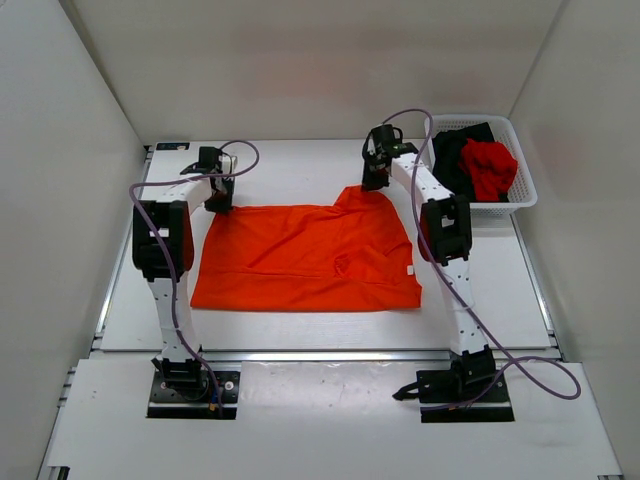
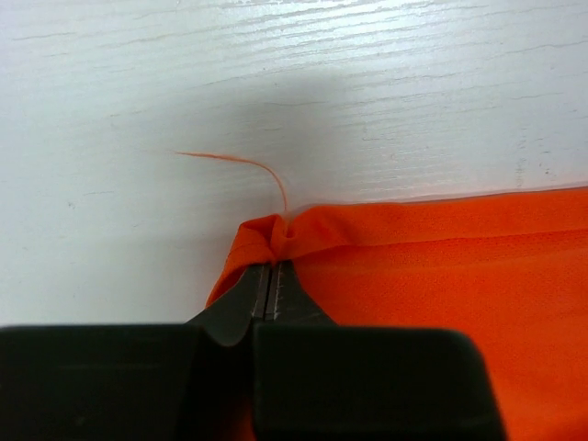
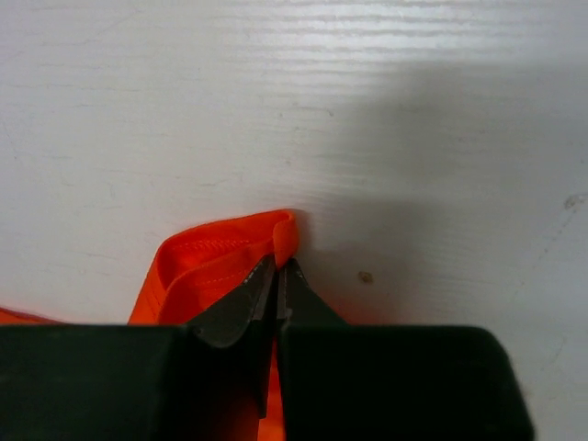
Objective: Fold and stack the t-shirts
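An orange-red t-shirt (image 1: pixel 290 240) lies spread flat on the white table, with a fold line running along its lower part and a small white tag at its right side. At its far left corner my left gripper is shut, and the pinched cloth (image 2: pixel 317 230) bunches up at the fingertips with a loose thread sticking out. My right gripper is shut on the far right corner, where a small tip of fabric (image 3: pixel 287 237) pokes up between the fingers. Both arms reach in from the near side of the table.
A white basket (image 1: pixel 530 195) at the back right holds a black garment (image 1: pixel 452 165) and a red garment (image 1: pixel 490 168). Bare table (image 1: pixel 290 170) lies beyond the shirt's far edge, and a wall stands behind it.
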